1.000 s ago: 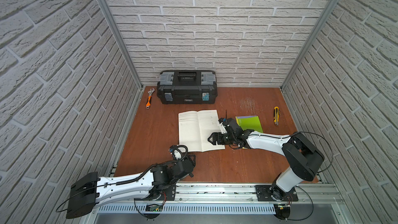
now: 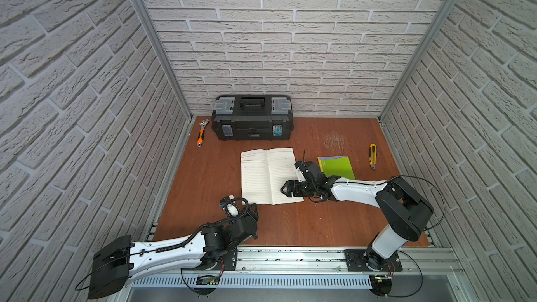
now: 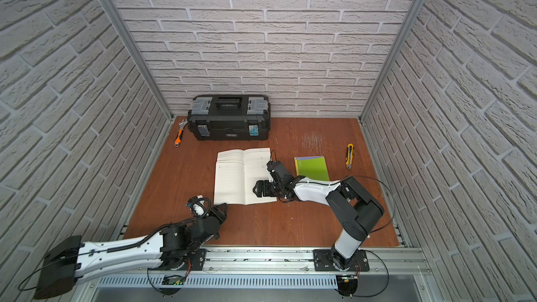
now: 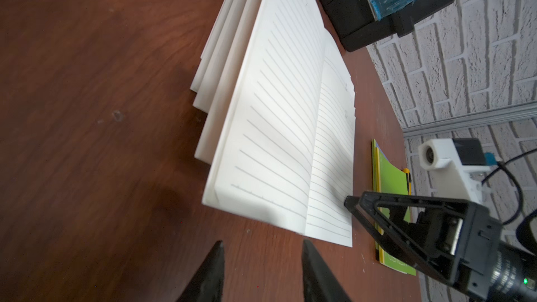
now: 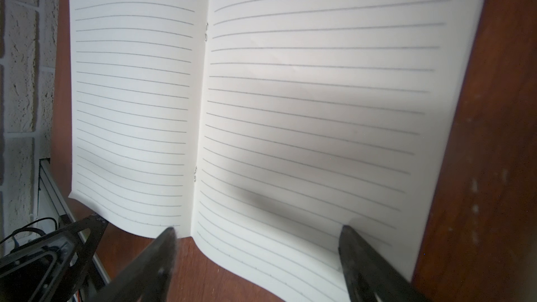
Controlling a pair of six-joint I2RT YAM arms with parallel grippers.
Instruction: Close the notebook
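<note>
The notebook lies open on the wooden table, lined pages up. In the left wrist view the near corner of its left half lifts off the table, with loose page edges fanned. My left gripper stands open just short of that corner, nothing between its fingers. My right gripper is open over the lower part of the right page, close to the paper, its fingertips blurred.
A black toolbox stands behind the notebook. An orange wrench lies back left. A green notebook and a yellow cutter lie at the right. Bare table surrounds them.
My left arm has shifted slightly left. The right arm has moved very slightly; the notebook looks much the same from above.
</note>
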